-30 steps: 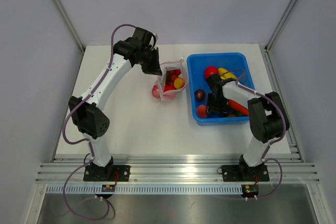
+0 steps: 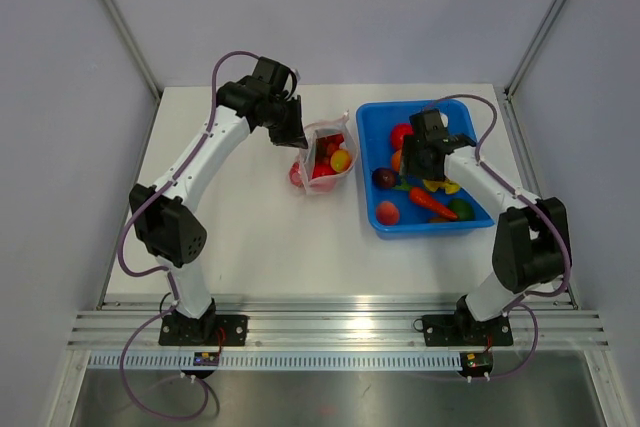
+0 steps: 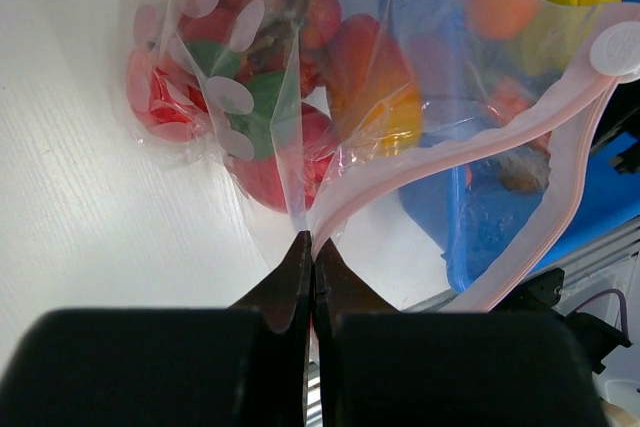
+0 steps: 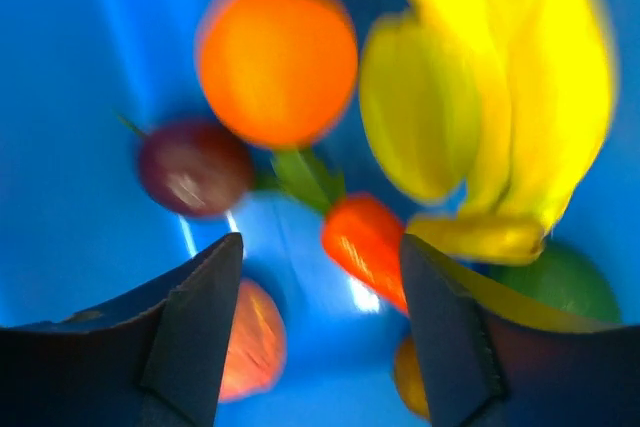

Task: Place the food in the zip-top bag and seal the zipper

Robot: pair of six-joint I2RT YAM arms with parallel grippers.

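Observation:
The clear zip top bag (image 2: 322,187) stands with its mouth spread, several red and yellow foods inside, including a round yellow-orange fruit (image 2: 341,160). My left gripper is shut on the bag's rim, whose pink zip strip (image 3: 470,147) runs between the fingertips. My right gripper hangs open over the blue bin, nothing between its fingers. Below it in the right wrist view are a carrot (image 4: 362,242), a dark purple fruit (image 4: 195,167), an orange (image 4: 277,62), a yellow lemon-like fruit (image 4: 420,107) and bananas (image 4: 560,77).
The blue bin (image 2: 372,227) fills the right side of the white table, close beside the bag. A peach-like fruit (image 2: 387,213), a red fruit (image 2: 401,135) and a green one (image 2: 461,209) lie in it too. The table's left and front stretches are bare.
My right gripper has moved from the bin's near left part toward its far side. The left arm and the bag have barely shifted.

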